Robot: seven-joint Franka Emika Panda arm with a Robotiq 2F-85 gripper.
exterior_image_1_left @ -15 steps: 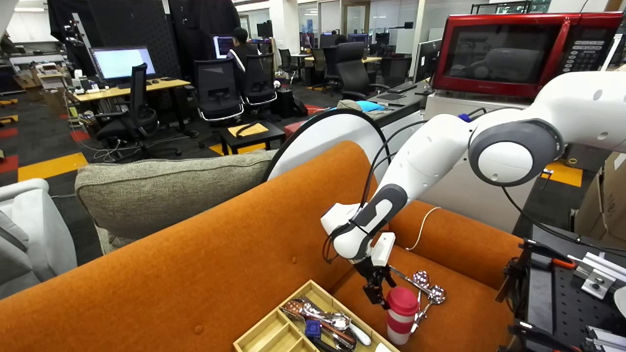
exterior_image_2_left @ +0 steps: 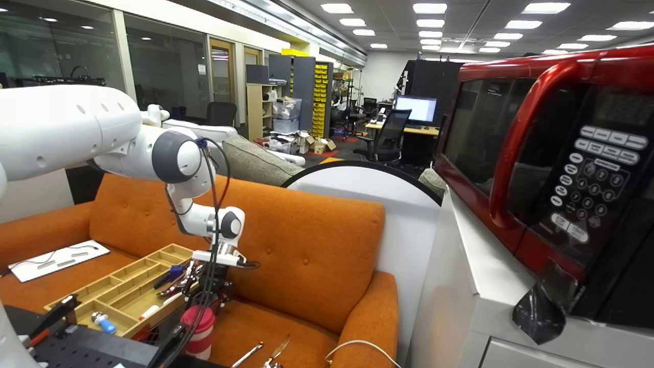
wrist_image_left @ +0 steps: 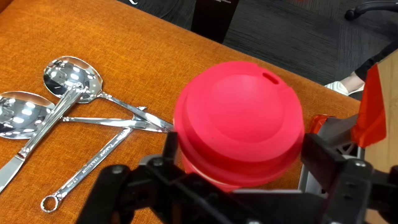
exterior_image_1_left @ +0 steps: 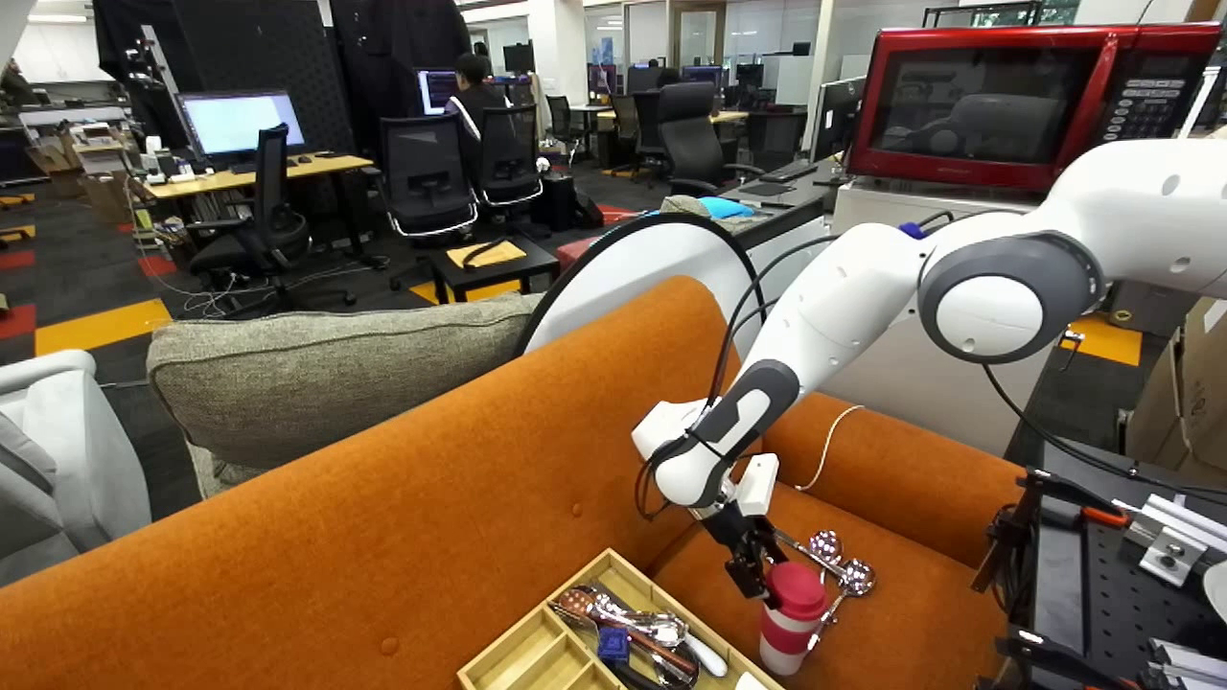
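Observation:
The red-lidded cup point(exterior_image_1_left: 796, 588), with a pink and white banded body, stands upright on the orange sofa seat. From above, its red lid point(wrist_image_left: 238, 119) fills the middle of the wrist view. My gripper has one dark finger on each side of the cup, just below the lid's widest part. Both fingers look very near or against the cup, but whether they press on it cannot be made out. The cup's lower body is hidden below the lid in that view. In the second exterior view, cables partly cover the cup point(exterior_image_2_left: 200, 343).
Two shiny ladles point(wrist_image_left: 72, 76), a knife point(wrist_image_left: 11, 171) and a wrench point(wrist_image_left: 93, 162) lie beside the cup. A wooden organizer point(exterior_image_1_left: 506, 661) full of utensils is on its other side. A black rack point(exterior_image_1_left: 1087, 598) borders the seat; the sofa back point(exterior_image_1_left: 460, 494) rises behind.
My gripper has moved slightly right, its fingers around the cup. The cup has shifted slightly right and stays upright.

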